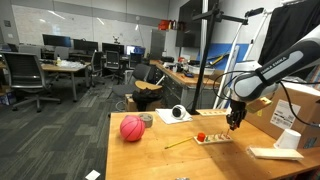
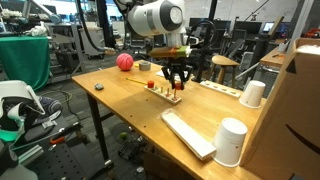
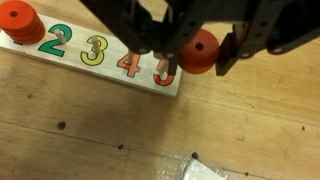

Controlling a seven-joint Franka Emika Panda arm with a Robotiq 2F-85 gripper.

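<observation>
Between the fingers of my gripper is an orange-red ring with a hole in its middle, and the fingers are shut on it. Below it and to the left in the wrist view lies a wooden counting board with painted numbers 2, 3, 4 and 5 and short pegs. Red rings are stacked at the board's left end. The held ring appears close to the 5 end; whether it touches a peg there cannot be told. In exterior view 1 the gripper hangs at the board's right end.
A yellow stick and a red ball lie left of the board. A white block and white cups stand near the cardboard box. Clear plastic lies near the board. The table's front is mostly bare.
</observation>
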